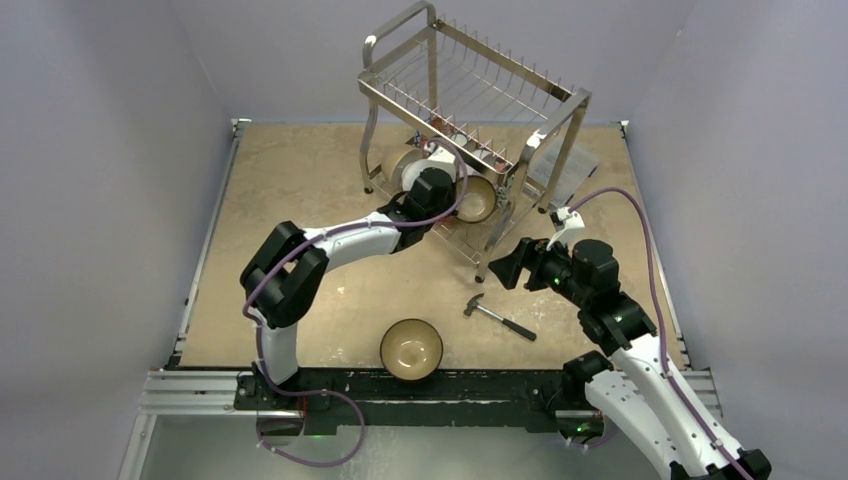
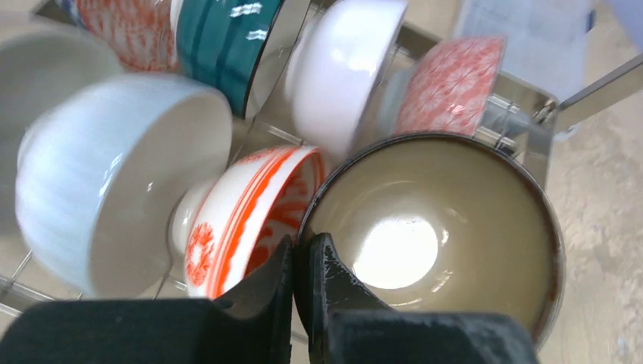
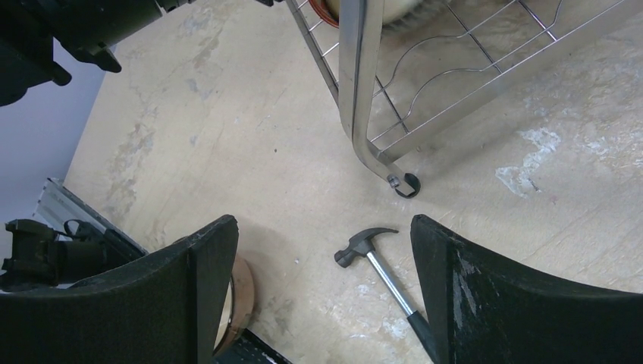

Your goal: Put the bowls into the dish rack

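Observation:
My left gripper is shut on the rim of a brown bowl [image 2: 447,220]. The bowl leans at the lower shelf of the dish rack [image 1: 475,55], beside an orange-and-white bowl [image 2: 250,205]. Whether it rests on the shelf wires is hidden. Behind it on that shelf stand a white bowl [image 2: 345,68], a pink patterned bowl [image 2: 455,83] and a teal bowl [image 2: 224,45]; a pale blue bowl [image 2: 121,174] is at the left. A second brown bowl [image 1: 411,349] sits on the table's front edge. My right gripper is open and empty, right of the rack.
A hammer [image 3: 387,277] lies on the table in front of the rack, between the second brown bowl and my right arm. The rack's front leg [image 3: 360,91] stands close to it. The upper shelf is empty. Free table lies to the left.

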